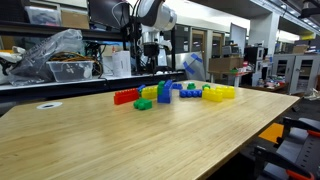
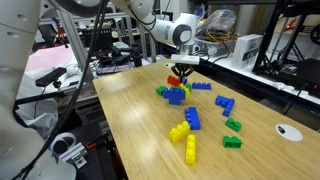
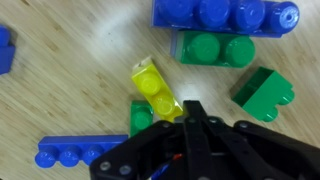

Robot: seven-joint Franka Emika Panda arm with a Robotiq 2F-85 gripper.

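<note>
My gripper is shut in the wrist view, and nothing shows between its fingers. Its tips lie over the lower end of a yellow brick (image 3: 152, 82), seen from above. A green brick (image 3: 141, 115) sits beside that yellow one, and a blue brick (image 3: 75, 150) lies at lower left. Toward the top are a long blue brick (image 3: 225, 12) and a green brick (image 3: 215, 48); another green brick (image 3: 263, 94) lies at right. The gripper (image 2: 181, 72) is at the far end of the table in exterior view 2, above the brick cluster. Contact cannot be judged.
On the wooden table (image 1: 90, 140), yellow bricks (image 1: 217, 93) and a red brick (image 1: 127, 96) lie near the cluster. A white ring-shaped item (image 2: 289, 132) sits off to the side. The table's near part is clear in exterior view 1.
</note>
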